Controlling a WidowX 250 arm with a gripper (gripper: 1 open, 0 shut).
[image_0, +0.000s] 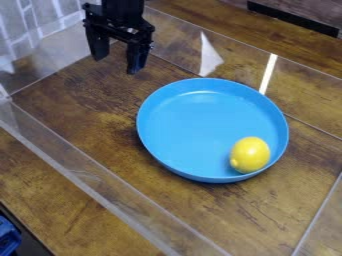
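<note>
A blue plate lies on the wooden surface right of centre, with a yellow lemon-like object resting on its lower right part. My black gripper hangs at the top left, above and left of the plate and apart from it. It is open, with nothing visible between its fingers.
Clear plastic walls border the workspace. A white cloth-like piece and a white strip are at the back behind the plate. Bare wood lies left of the plate. A blue object shows at the bottom left corner.
</note>
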